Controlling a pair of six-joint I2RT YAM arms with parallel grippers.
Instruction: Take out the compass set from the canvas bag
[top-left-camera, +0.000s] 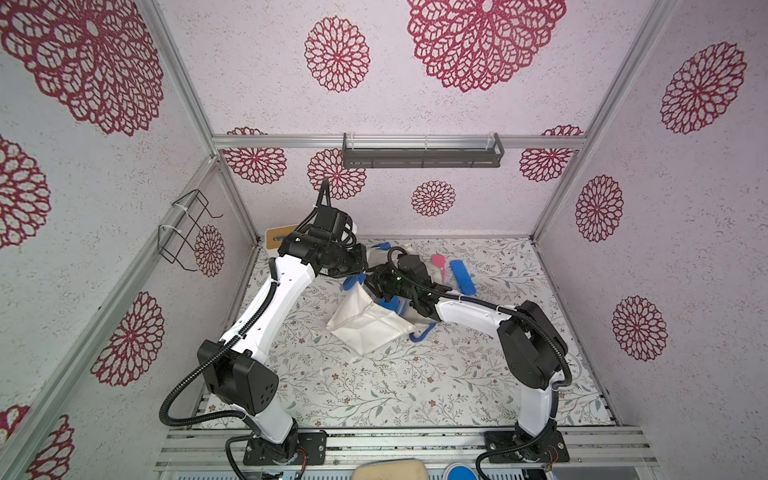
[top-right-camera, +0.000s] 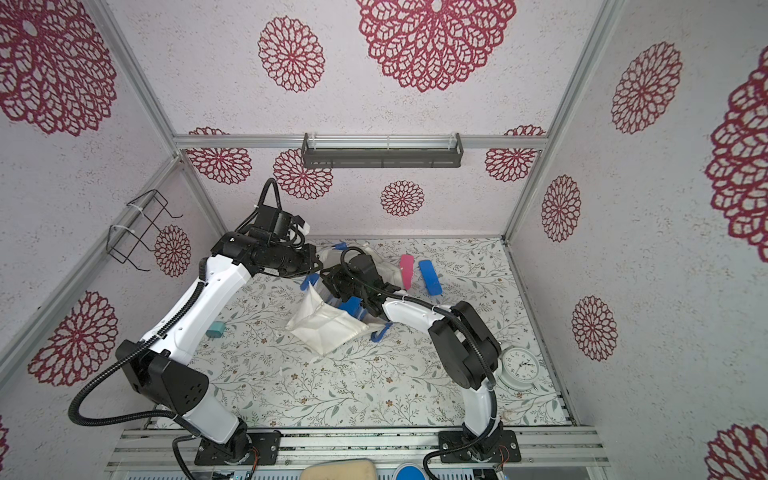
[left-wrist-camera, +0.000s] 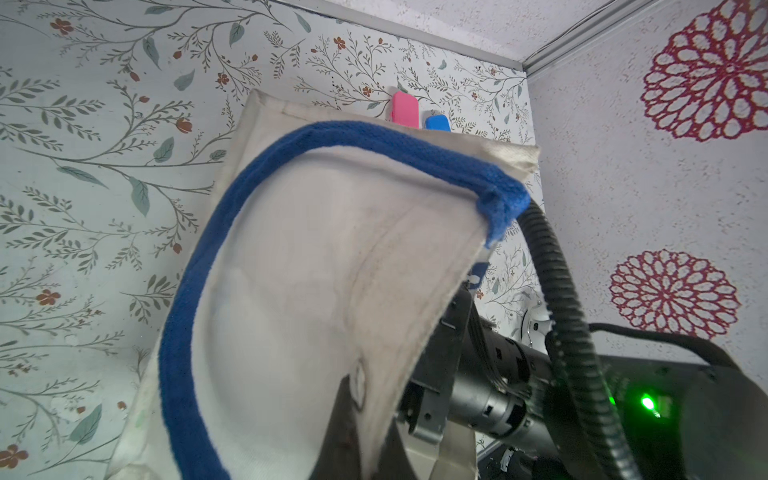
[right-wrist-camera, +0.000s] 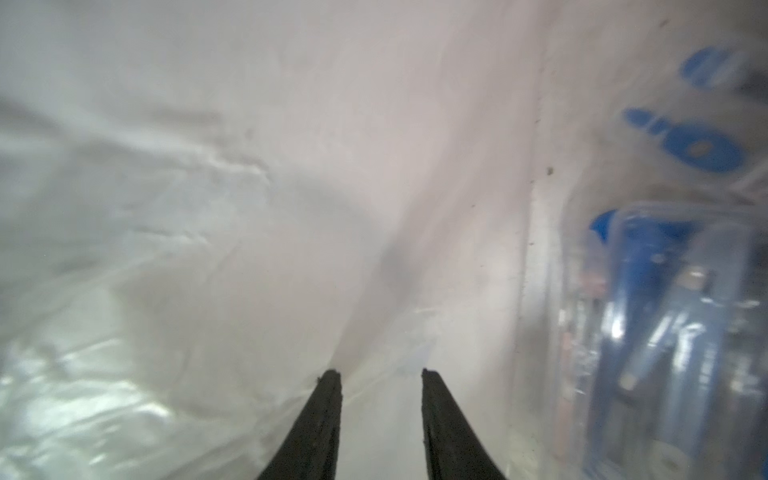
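The white canvas bag (top-left-camera: 364, 328) with blue handles lies mid-table. In the left wrist view my left gripper is shut on a fold of its canvas (left-wrist-camera: 296, 264). My right gripper is inside the bag, fingertips a little apart over pale lining; whether they grip anything is unclear. Beside them in the blurred right wrist view lies a clear case (right-wrist-camera: 656, 336) of blue and silver drawing tools, the compass set, with smaller blue pieces (right-wrist-camera: 704, 148) above it.
A pink object (top-right-camera: 406, 270) and a blue one (top-right-camera: 429, 277) lie right of the bag. A clock (top-right-camera: 521, 366) stands at front right, a small teal block (top-right-camera: 215, 329) at left. The front table is mostly clear.
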